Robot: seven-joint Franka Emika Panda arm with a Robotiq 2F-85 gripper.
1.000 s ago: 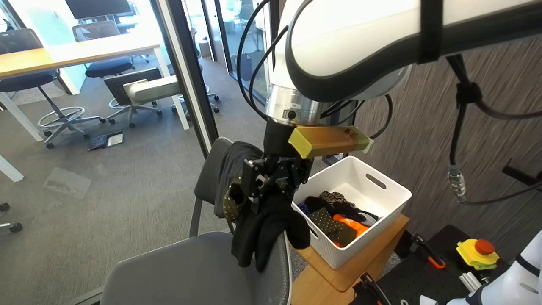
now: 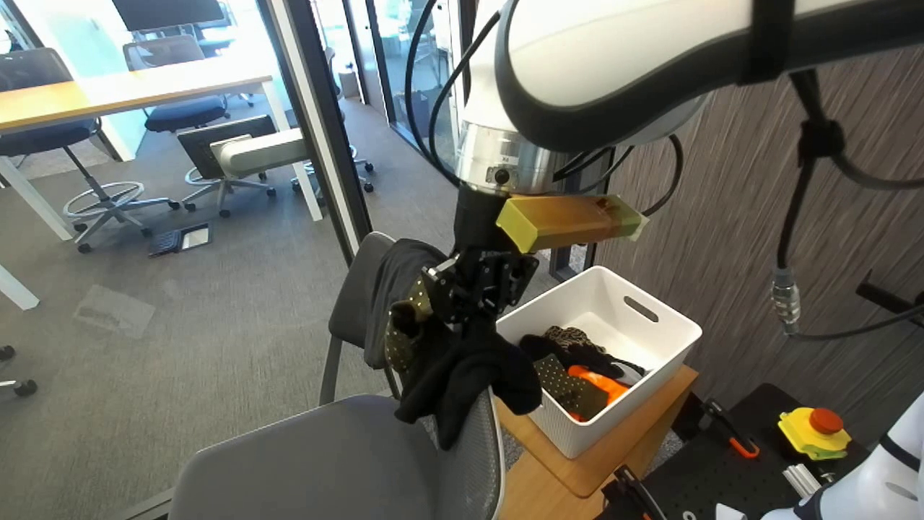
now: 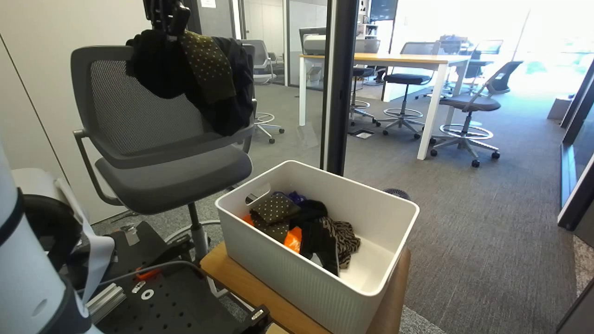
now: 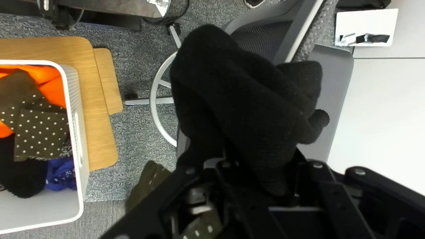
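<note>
A black cloth [image 2: 463,377] is draped over the top of the grey chair's backrest [image 2: 476,451]. My gripper [image 2: 474,319] is down at this cloth, its fingertips buried in the fabric. In the wrist view the black cloth [image 4: 247,103] bunches up between and in front of the fingers of my gripper; how far they are closed on it is hidden. Beside the gripper, an olive dotted cloth [image 3: 210,67] also hangs over the backrest, with more dark fabric [image 3: 236,105] next to it.
A white bin [image 3: 384,208] on a wooden stand [image 3: 222,261] holds several cloths, including olive dotted [image 4: 42,133], orange and blue ones. Its far end, which has a handle, has bare floor showing. A glass partition post [image 3: 335,111] rises behind the bin.
My gripper has risen slightly and shifted a little to the right, its fingers appearing closer together. The black cloth's hanging ends sit higher, and the chair's backrest has shifted slightly.
</note>
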